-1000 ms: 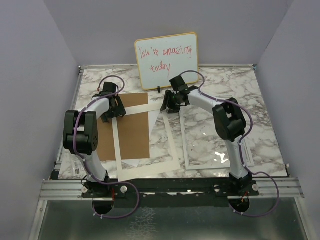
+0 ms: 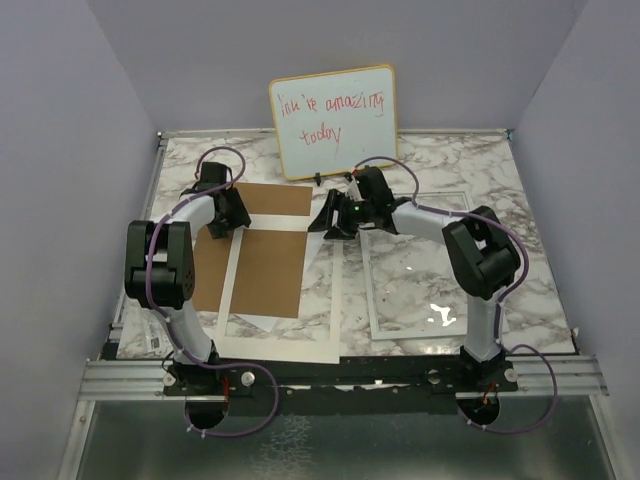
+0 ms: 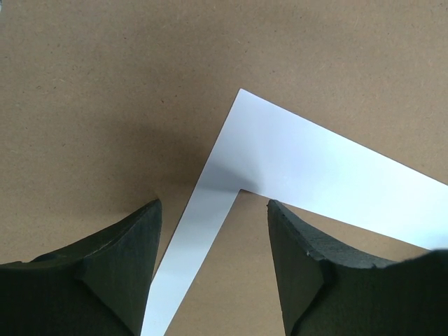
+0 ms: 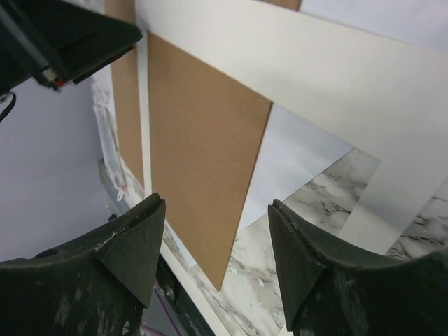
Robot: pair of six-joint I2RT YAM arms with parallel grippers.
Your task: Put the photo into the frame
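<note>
A white rectangular mat (image 2: 281, 223) with an open middle lies over a brown board (image 2: 268, 275), its near end reaching past the board. White sheet material (image 2: 258, 322) peeks out below and to the right of the board; which piece is the photo I cannot tell. At the mat's far left corner my left gripper is open, fingers apart above the corner, with the mat (image 3: 336, 168) lying flat beneath. Over its far right corner, my right gripper stands open and empty; the mat (image 4: 294, 66) and board (image 4: 199, 133) show below.
On the right lies a pale rectangular frame (image 2: 371, 300) around a clear, reflective area. A whiteboard (image 2: 335, 120) with red writing leans at the back. Bare marble tabletop (image 2: 540, 280) shows at the far right.
The mat has turned from tilted to nearly square with the board, its near end swinging left. My right gripper has come toward the front and slightly left; the left one has shifted only a little.
</note>
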